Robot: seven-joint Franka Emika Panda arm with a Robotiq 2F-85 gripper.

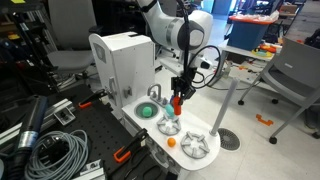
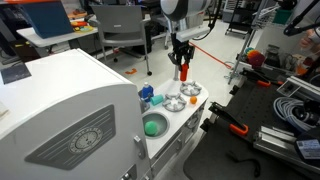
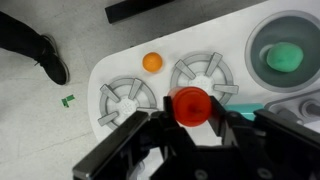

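Note:
A red, upright-looking object (image 2: 184, 72) is held in my gripper (image 1: 178, 98), which is shut on it above the white toy stovetop (image 1: 222, 147). From the wrist view, its round red top (image 3: 192, 106) shows between the dark fingers, overlapping the edge of one grey burner (image 3: 201, 71). The other burner (image 3: 128, 101) lies clear of it. An orange ball (image 3: 152, 62) sits on the white surface beside the burners. Whether the red object's underside touches anything is hard to tell.
A grey sink bowl (image 3: 300, 32) holds a green item (image 3: 285, 56). Something teal (image 3: 243, 108) lies near the sink, partly behind the gripper. A white cabinet block (image 2: 70, 110) stands next to the stovetop. Orange-red clamps (image 1: 130, 150) grip the dark table's edge.

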